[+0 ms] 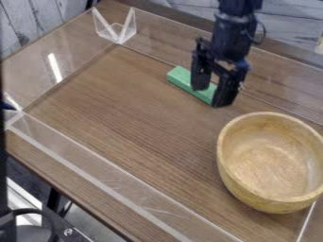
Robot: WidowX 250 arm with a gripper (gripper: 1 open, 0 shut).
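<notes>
The dark robot gripper [217,71] reaches down from the top centre over a pale green block [190,83] lying on the wooden surface. Its fingers are blurred and seem to be beside the block's right half; whether they touch it, and how far apart they are, is unclear.
A large tan bowl [269,165] fills the lower right. A clear angular container [115,24] sits at the upper left. The wooden surface at the left and lower middle is clear.
</notes>
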